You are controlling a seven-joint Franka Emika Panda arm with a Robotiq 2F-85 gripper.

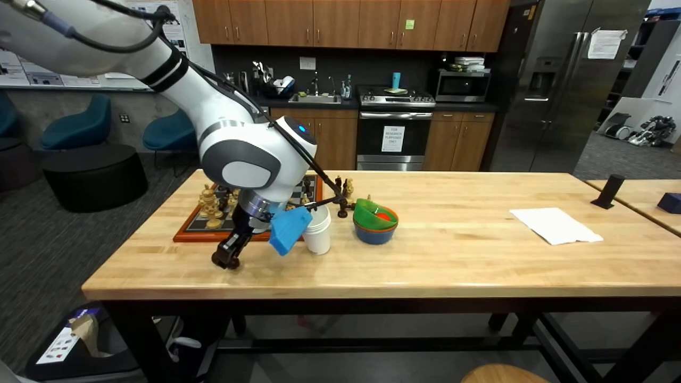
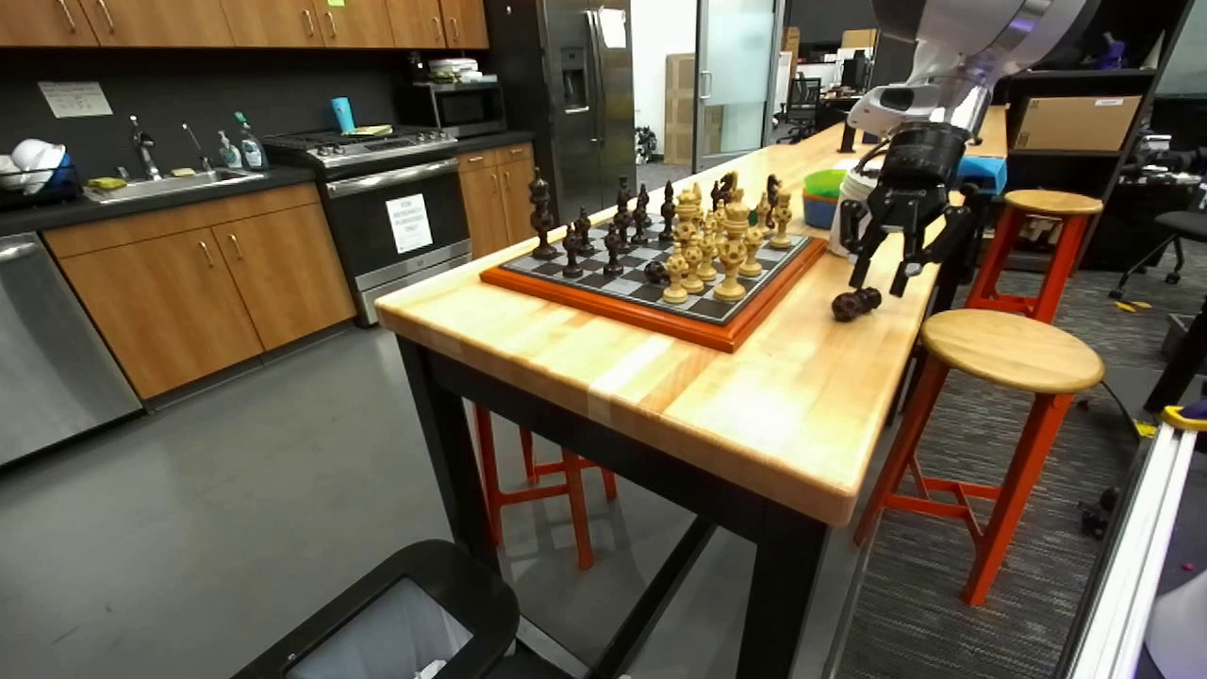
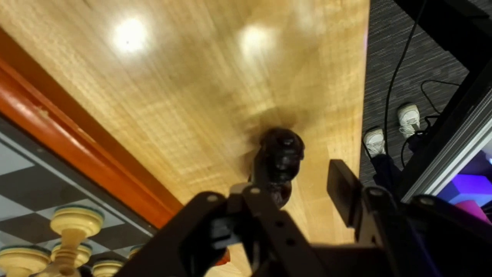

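A dark brown chess piece lies on its side on the bare wood, between the chessboard and the table's front edge. In the wrist view my gripper is open. The piece shows close to the left finger, its near end partly hidden, with a clear gap to the right finger. Exterior view 2 has the gripper pointing down just above and beside the piece. The gripper covers part of the piece in exterior view 1.
A chessboard with a raised orange-brown frame and many standing pieces is close by. A white bucket and stacked bowls stand to the right in exterior view 1. The table's right half is mostly clear, apart from a white sheet.
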